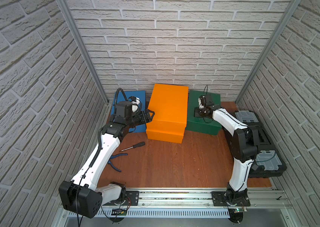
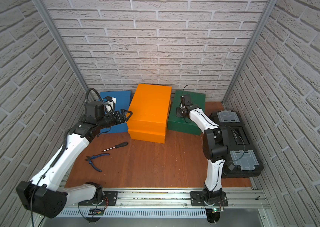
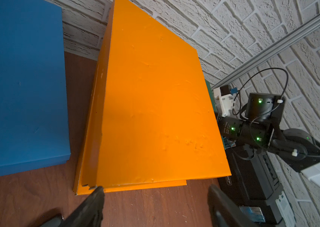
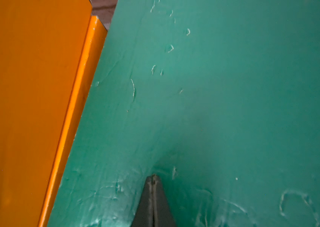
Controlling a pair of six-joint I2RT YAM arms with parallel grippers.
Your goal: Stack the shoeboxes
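An orange shoebox (image 1: 168, 102) rests on a second orange shoebox (image 1: 164, 134), its top sitting slightly askew over the lower one. To their right lies a green shoebox (image 1: 203, 126), close beside the stack. A blue shoebox (image 3: 20, 90) lies on the left, apart from the orange ones. My left gripper (image 1: 151, 115) is open by the upper orange box's front left side; its blurred fingers (image 3: 88, 208) are wide apart with nothing between them. My right gripper is shut, its tips down at the green box's top, nothing showing between them.
A screwdriver (image 1: 134, 146) and blue-handled pliers (image 2: 95, 162) lie at the front left. Black cases (image 1: 267, 166) line the right side. A brick wall (image 1: 171, 56) stands behind the boxes. The wooden floor (image 1: 190, 162) in front is clear.
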